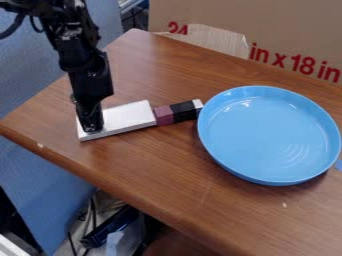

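A white rectangular block [127, 116] lies on the wooden table at the left, with a maroon and black piece [179, 112] in line with its right end and a small white tip beyond. My black gripper [90, 122] points down onto the left end of the white block; whether its fingers are open or shut is hard to tell. To the right sits a large light-blue plate [267, 130], close to the dark piece.
A cardboard box [254, 25] stands behind the table. The table [174, 205] is bare in front and behind the block. Its left edge drops to cables and clutter below.
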